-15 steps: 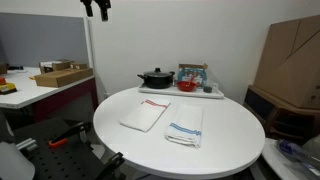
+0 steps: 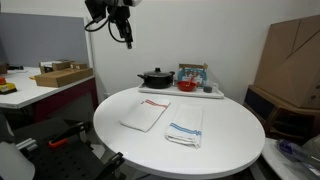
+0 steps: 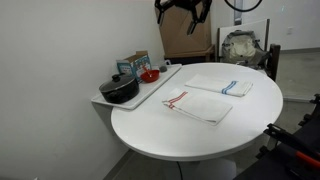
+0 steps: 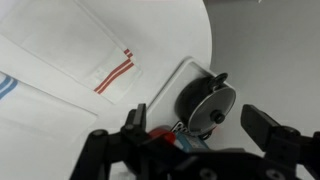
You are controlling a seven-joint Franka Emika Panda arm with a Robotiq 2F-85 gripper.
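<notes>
High above the left side of the round white table, my gripper (image 2: 110, 32) hangs with its fingers spread and nothing between them. In the wrist view the two fingers stand wide apart at the bottom. A white towel with red stripes (image 2: 147, 113) lies flat on the table. To its right in exterior view 1 lies a white towel with blue stripes (image 2: 186, 126), also flat. The black lidded pot (image 3: 121, 89) rests on a white tray (image 3: 101, 99) along the table's back. Neither towel touches the gripper.
A red bowl (image 3: 150, 76) and a patterned box (image 3: 133, 65) stand by the pot on the tray. Cardboard boxes (image 2: 62, 77) sit on a side table at left. Bare table (image 2: 230, 120) extends right of the towels.
My gripper has come further into exterior view 1, moving to the right and down from the upper left. Towels, pot and tray look unmoved.
</notes>
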